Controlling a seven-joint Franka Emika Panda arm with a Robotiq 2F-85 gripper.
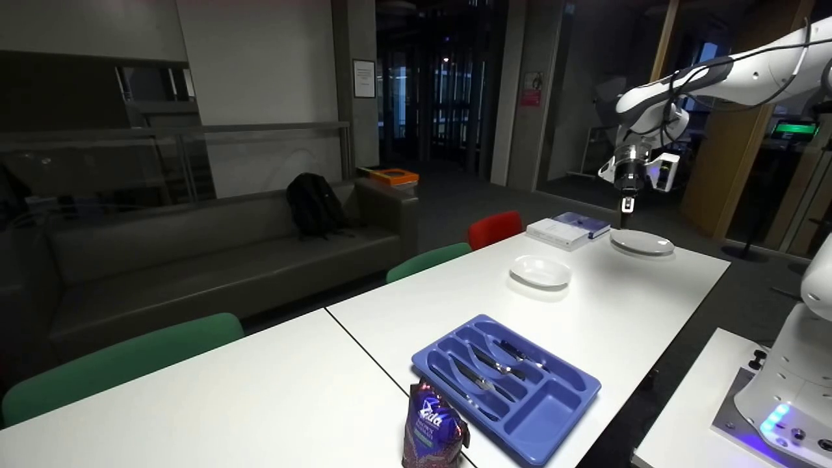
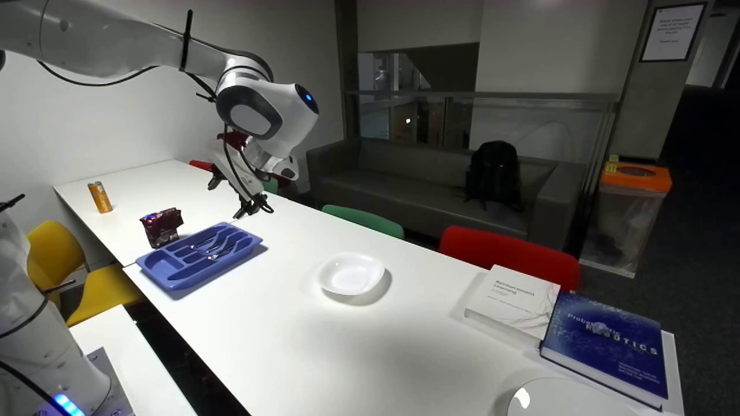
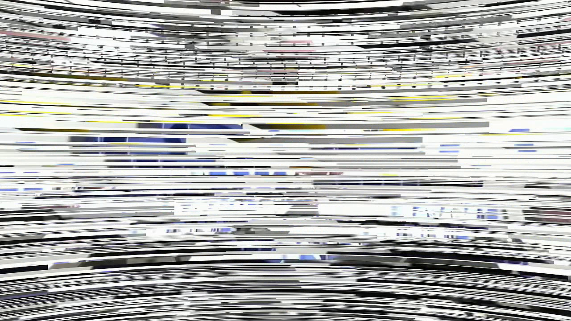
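Note:
My gripper (image 2: 230, 197) hangs in the air over the table, well clear of everything. In exterior view 2 its two dark fingertips stand apart, open, with nothing seen between them. A blue cutlery tray (image 1: 552, 413) holds several knives and forks; it lies at the table's edge. A white bowl (image 1: 541, 270) stands mid-table. Beyond it a white plate (image 1: 642, 242) lies at the far end. Beside the tray stands a shiny purple bag (image 1: 433, 429). The wrist view is scrambled into streaks and shows nothing clearly.
A white book (image 2: 513, 296) and a blue book (image 2: 605, 344) lie near the plate. An orange can (image 2: 100, 197) stands on the far table. Green and red chairs (image 2: 510, 256) line one side. The tabletop (image 2: 312, 346) around the bowl is mostly bare.

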